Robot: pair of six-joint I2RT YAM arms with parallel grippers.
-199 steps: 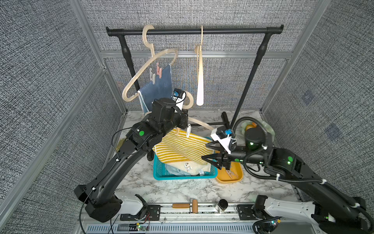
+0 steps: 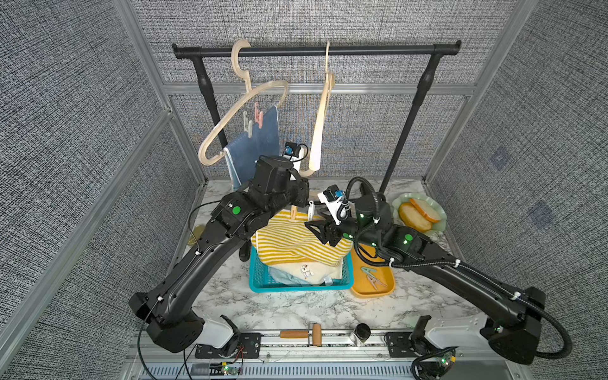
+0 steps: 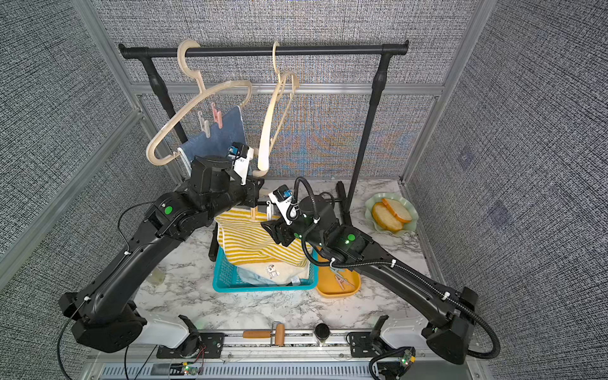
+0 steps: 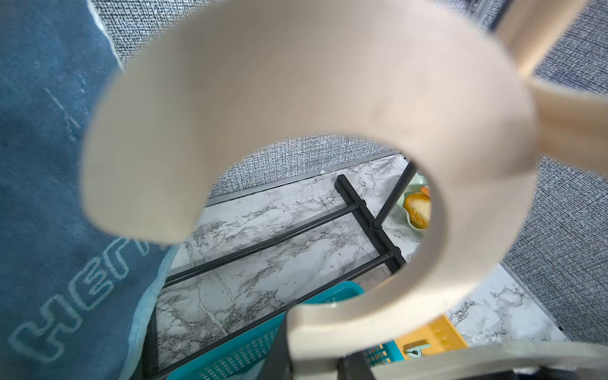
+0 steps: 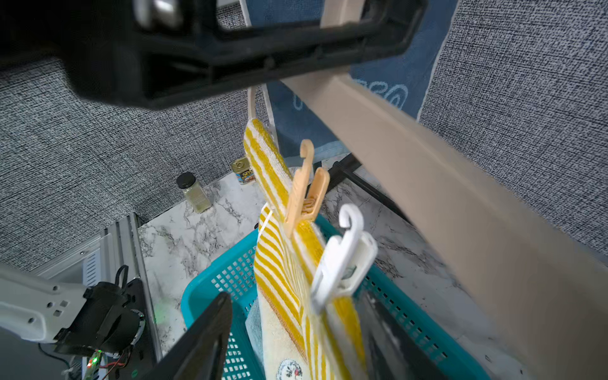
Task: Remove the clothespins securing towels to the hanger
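A beige hanger point(image 4: 481, 209) fills much of the left wrist view with its hook; my left gripper is shut on it just below the hook. From this hanger hangs a yellow-striped towel point(image 2: 297, 237), with a peach clothespin point(image 5: 300, 196) and a white clothespin point(image 5: 335, 259) clipped along its top edge. My right gripper is open, its fingers on either side of the towel's top edge, close to the white clothespin but apart from it. On the rack, a blue towel point(image 2: 256, 145) hangs with a grey clothespin point(image 2: 247, 123) and a pink clothespin point(image 2: 259, 115).
An empty hanger point(image 2: 319, 123) hangs on the black rack bar point(image 2: 373, 50). Below the striped towel stands a teal basket point(image 2: 253, 275) holding cloth; beside it an orange tray point(image 2: 361, 291) contains clothespins. A green bowl point(image 2: 440, 218) with bread stands at right.
My right gripper has moved left and up to the striped towel's white clothespin. The left gripper, still on the hanger, has shifted slightly right. The empty hanger has swung and turned.
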